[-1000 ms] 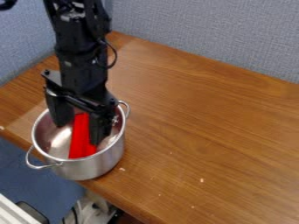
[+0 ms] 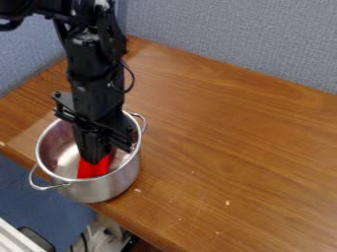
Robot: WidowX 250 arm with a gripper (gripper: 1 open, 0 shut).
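A metal pot [image 2: 113,185] with wire handles sits at the left edge of the wooden table. Inside it lies a red object [image 2: 93,168], partly covered by my black gripper [image 2: 99,148], which reaches down into the pot over it. The fingertips are dark and overlap the red object, so whether anything is between them cannot be made out.
The wooden tabletop [image 2: 237,148] is clear to the right and behind the pot. Grey padded walls stand at the back and left. The table's left edge runs close beside the pot, with blue floor below.
My gripper's fingers have drawn closer together over the red object, which now shows less. The pot has stayed in place.
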